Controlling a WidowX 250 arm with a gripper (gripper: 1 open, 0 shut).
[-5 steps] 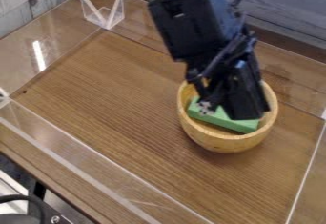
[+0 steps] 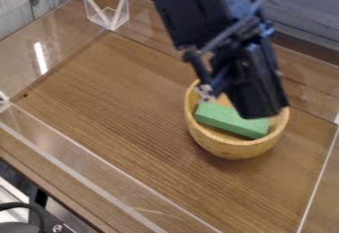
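My gripper, a large dark body, fills the upper middle of the view, coming down from the top edge over a round yellow-tan bowl (image 2: 233, 147) on the right side of the wooden table. In the bowl lies a green block (image 2: 232, 120). The gripper's dark lower part hangs over the bowl's back portion and hides some of it. Whether its fingers are open or shut does not show.
The wooden table (image 2: 119, 108) is bare on the left and in front. A clear plastic holder (image 2: 109, 11) stands at the back left. Dark cables lie beyond the table's lower-left edge.
My gripper has shifted over the bowl and now sits a little higher than where it was about a second ago, showing more of the green block.
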